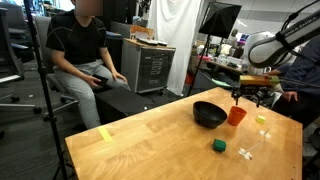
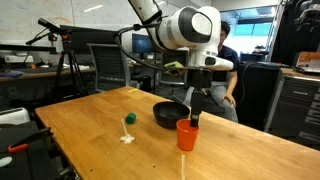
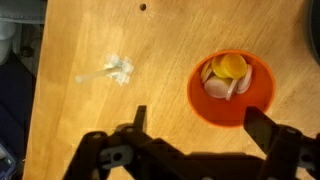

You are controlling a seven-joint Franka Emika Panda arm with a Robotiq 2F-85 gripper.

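Note:
An orange cup (image 3: pixel 232 88) stands upright on the wooden table, with yellow and pale round pieces (image 3: pixel 232 69) inside it. My gripper is open above the table, its two dark fingers spread wide and nothing between them. In the wrist view the cup lies beyond the fingertips, nearer the right finger (image 3: pixel 260 128). Exterior view 2 shows the gripper over the orange cup (image 2: pixel 187 138), its fingers close to the rim; whether they touch it I cannot tell.
Beside the cup is a black bowl (image 1: pixel 209 114). A green block (image 1: pixel 219 145), a white piece on a clear patch (image 3: pixel 119 69) and a yellow piece (image 1: pixel 261 120) lie nearby. The table's left part (image 1: pixel 150 155) is mostly bare. A person (image 1: pixel 80 50) sits behind it.

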